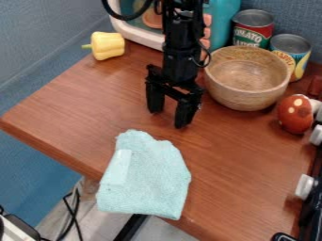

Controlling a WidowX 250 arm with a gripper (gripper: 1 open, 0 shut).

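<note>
My black gripper [169,104] hangs low over the wooden table [88,122], just left of a wooden bowl [246,80], its two fingers pointing down and apart with nothing seen between them. A pale mint cloth [143,177] lies near the front edge, below the gripper.
A yellow pepper [104,44] sits at the back left. A tomato can [251,31], another can [289,55] and a spotted red egg-shaped object [295,113] stand right and behind. Black equipment lines the right edge. The left of the table is otherwise clear.
</note>
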